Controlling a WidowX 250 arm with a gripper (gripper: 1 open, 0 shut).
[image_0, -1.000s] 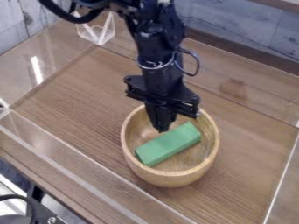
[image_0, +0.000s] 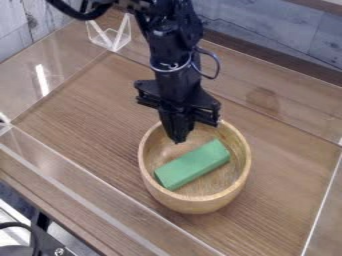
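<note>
A light wooden bowl (image_0: 221, 200) sits at the lower middle of the table, with a green block (image_0: 191, 164) lying inside it at a slant. The black gripper (image_0: 182, 131) hangs point-down over the back rim of the bowl, above and behind the block. Its fingertips are dark and close together, so whether they are open or shut is unclear. Nothing is seen lifted in it.
The wooden table (image_0: 74, 125) is clear to the left and right of the bowl. Plank walls bound it at the back. A white bracket-like piece (image_0: 110, 30) is at the back left.
The gripper has risen slightly and drawn back from over the bowl's interior toward its back rim. The bowl and green block look unchanged.
</note>
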